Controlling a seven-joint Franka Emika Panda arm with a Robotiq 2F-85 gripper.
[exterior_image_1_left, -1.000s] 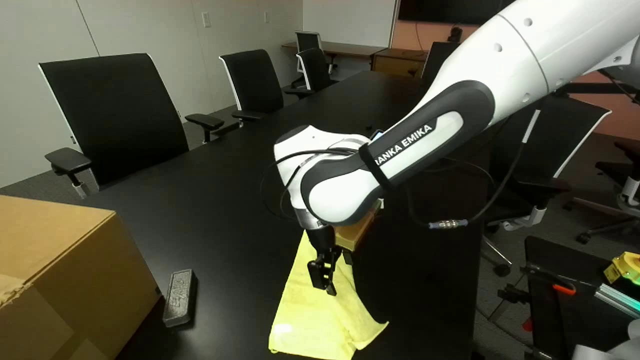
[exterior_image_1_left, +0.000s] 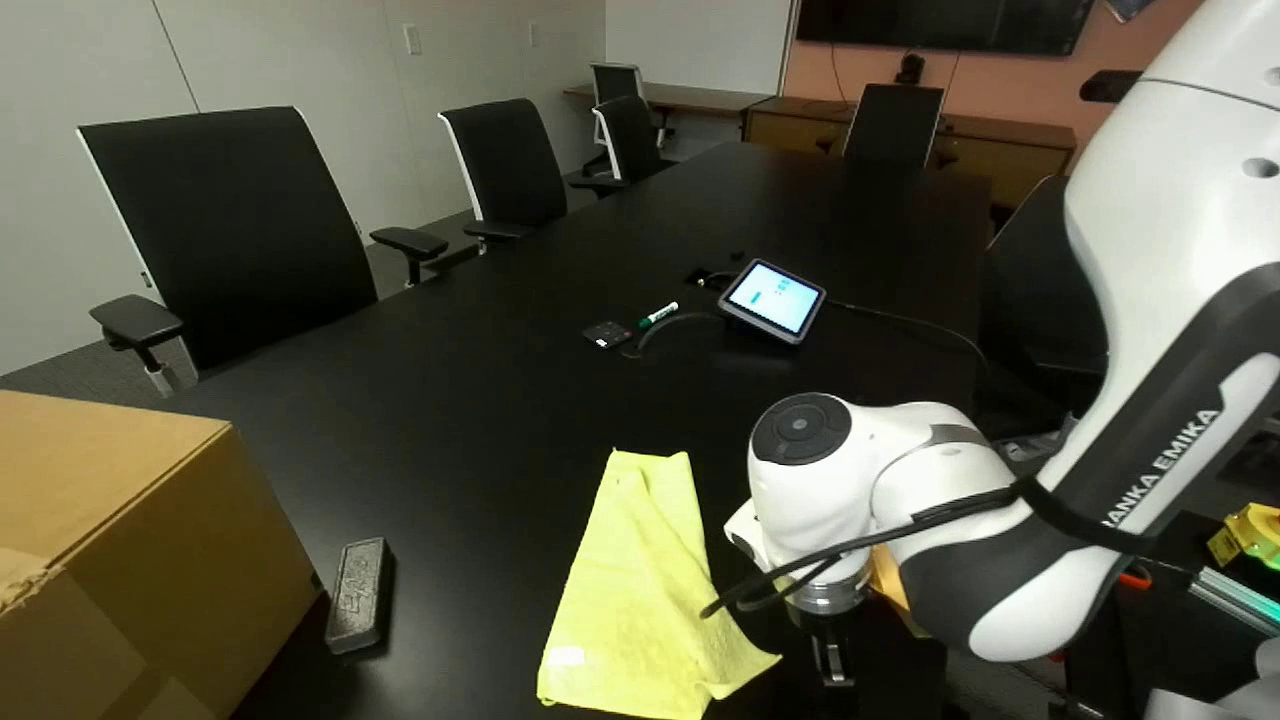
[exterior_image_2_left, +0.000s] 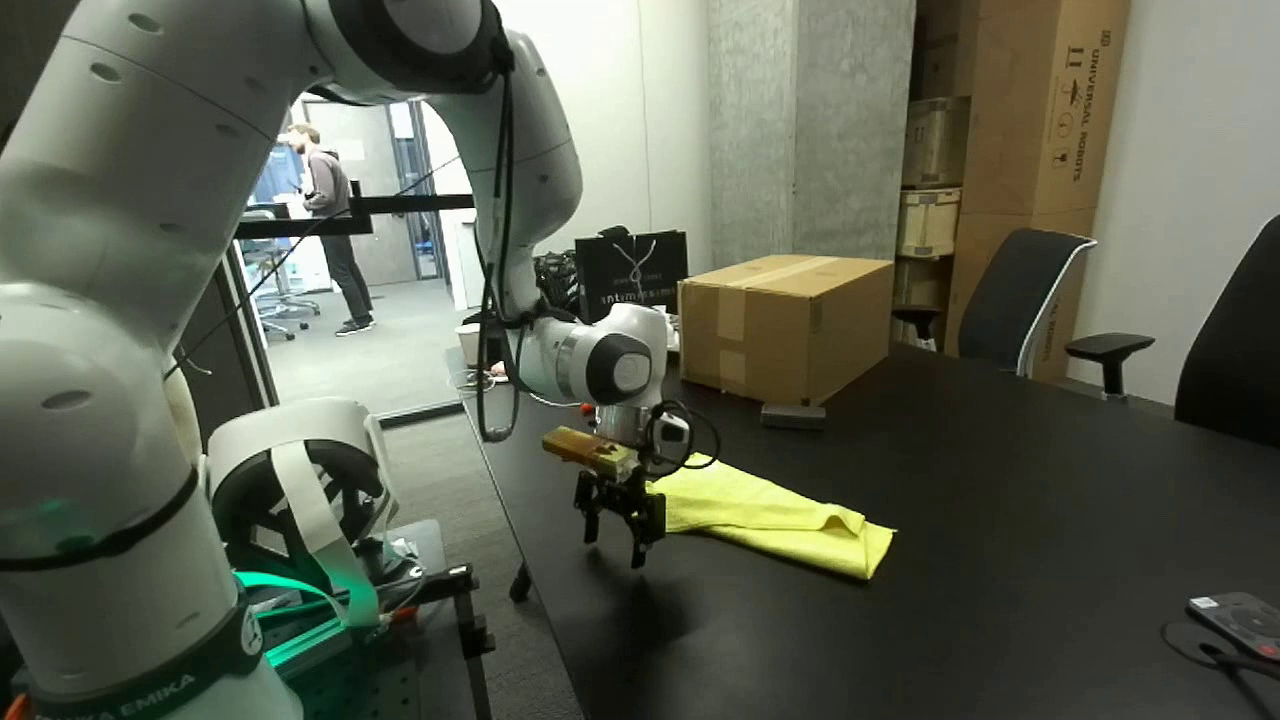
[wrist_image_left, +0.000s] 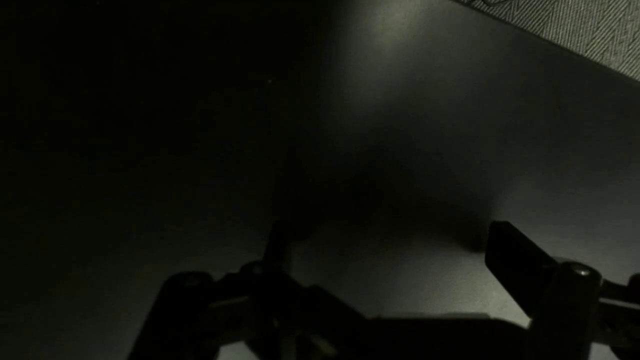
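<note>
A yellow cloth (exterior_image_1_left: 636, 588) lies on the black table, its far part folded over and a corner sticking out toward the robot's side. In the second exterior view the cloth (exterior_image_2_left: 780, 518) reaches behind my gripper (exterior_image_2_left: 615, 554), which hangs above bare table near the edge. The wrist view shows the gripper with its fingers wide apart and only dark tabletop between them. My gripper is open and apart from the cloth, which is outside the wrist view.
A cardboard box (exterior_image_2_left: 780, 324) stands on the table, with a dark eraser-like block (exterior_image_1_left: 359, 594) beside it. Farther along are a tablet (exterior_image_1_left: 774, 300), a green-and-white marker (exterior_image_1_left: 659, 316) and a small black device (exterior_image_1_left: 607, 335). The table's far end is clear.
The arm has swung from over the cloth to the robot's side of it, near the table edge. The cloth's near right corner looks very slightly shifted; otherwise it lies as before.
</note>
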